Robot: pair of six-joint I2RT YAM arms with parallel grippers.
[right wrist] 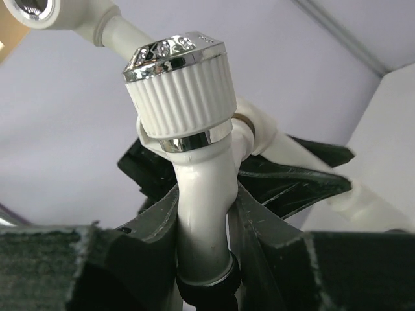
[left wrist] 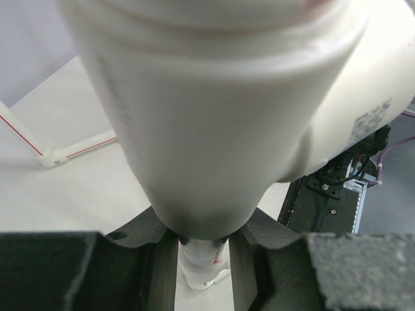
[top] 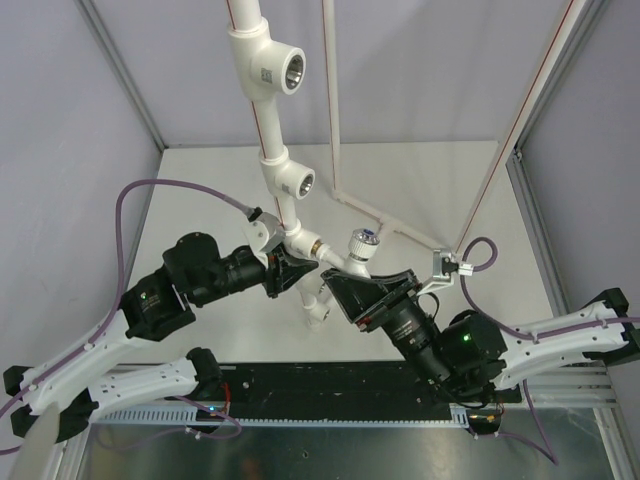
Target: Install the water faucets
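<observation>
A white pipe (top: 268, 135) with tee fittings runs down the middle. My left gripper (top: 293, 268) is shut on it just below the lowest tee (top: 300, 240); in the left wrist view the pipe (left wrist: 207, 129) fills the space above the fingers. A white faucet with a chrome-topped ribbed knob (top: 362, 245) (right wrist: 181, 91) joins that tee sideways. My right gripper (top: 355, 295) is shut on the faucet's body (right wrist: 204, 214), with the knob standing up above the fingers.
Two other tees (top: 268, 65) (top: 293, 178) have open sockets. Thin white pipes (top: 333, 100) stand at the back and right on the white board (top: 200, 180). A dark strip (top: 320, 390) runs along the front.
</observation>
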